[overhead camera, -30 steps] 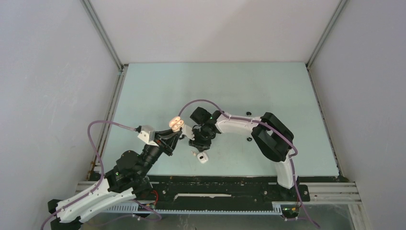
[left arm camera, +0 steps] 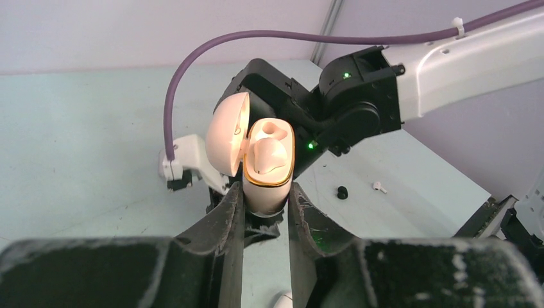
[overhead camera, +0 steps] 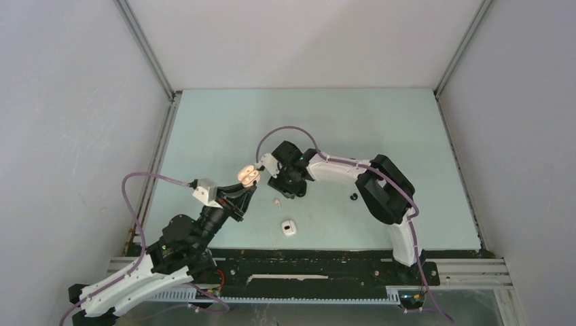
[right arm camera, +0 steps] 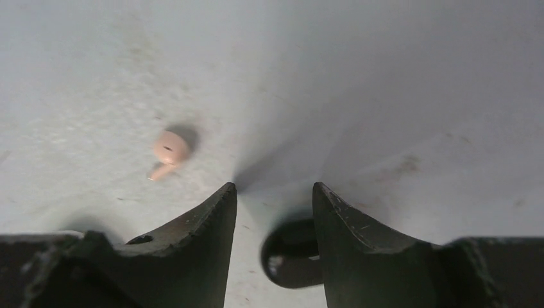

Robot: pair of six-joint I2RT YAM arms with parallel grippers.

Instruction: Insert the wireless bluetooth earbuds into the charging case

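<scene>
My left gripper is shut on the white charging case (left arm camera: 268, 186), held up off the table with its lid (left arm camera: 228, 135) open. In the left wrist view an earbud (left arm camera: 269, 155) appears seated in the case's near slot; the far slot looks empty. A loose pale earbud (right arm camera: 171, 147) lies on the table, up and left of my right gripper in the right wrist view. Those fingers stand partly open and apart, low over the table, with nothing between their tips. From above, that earbud (overhead camera: 277, 202) lies just beside the right gripper.
A black case (right arm camera: 292, 253) lies under the right fingers. Toward the front edge sits another small white case (overhead camera: 289, 227). Black earbuds (overhead camera: 353, 197) and a white earbud (left arm camera: 379, 187) lie to the right. The table's back (overhead camera: 306, 109) is clear.
The right gripper has moved away from the small white case. The loose earbud now lies farther from that case than one second ago. The left arm has stayed nearly still.
</scene>
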